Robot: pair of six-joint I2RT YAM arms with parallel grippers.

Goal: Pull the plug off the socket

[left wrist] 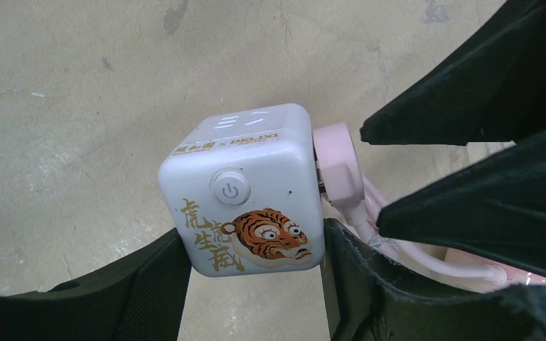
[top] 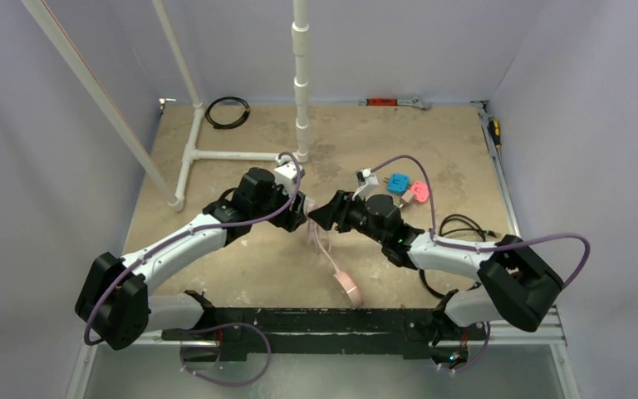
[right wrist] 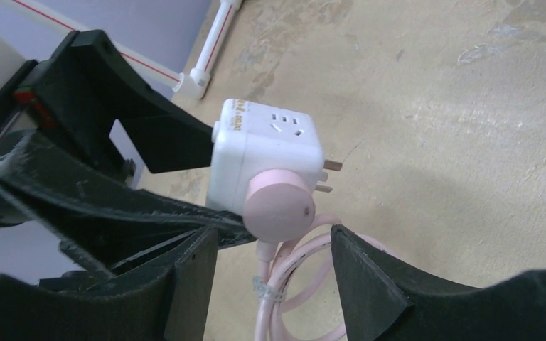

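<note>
Held up off the table is a white cube socket [left wrist: 245, 192] with a tiger print, my left gripper shut on its sides. A round pink plug [left wrist: 339, 167] sits in the cube's right side, a narrow dark gap showing at its edge. In the right wrist view the plug [right wrist: 279, 206] faces my right gripper, whose fingers stand apart below and to either side of it, not gripping it. From the plug a pink bundled cord [right wrist: 277, 284] hangs down. Metal prongs [right wrist: 330, 167] stick out of the cube's far side.
The cord's other pink end [top: 349, 288] lies near the front edge. Blue [top: 397, 184] and pink adapters [top: 419, 192] lie behind the right arm, with a black cable [top: 463, 224] to their right. White pipes [top: 301, 91] stand at the back left.
</note>
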